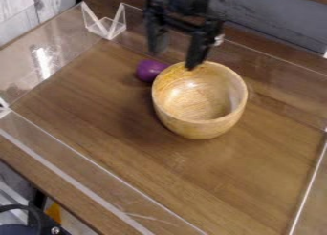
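My gripper (178, 46) hangs blurred at the top centre, open, its two dark fingers apart above the back of a round wooden bowl (200, 115). The bowl is empty. A purple oblong object (149, 71) lies on the table (96, 124) just behind and left of the bowl, below the left finger.
A clear wire-like stand (105, 24) is at the back left. The wooden surface is free in front of the bowl and to its left. A raised rim runs along the left side, and dark cabling lies at the bottom left corner.
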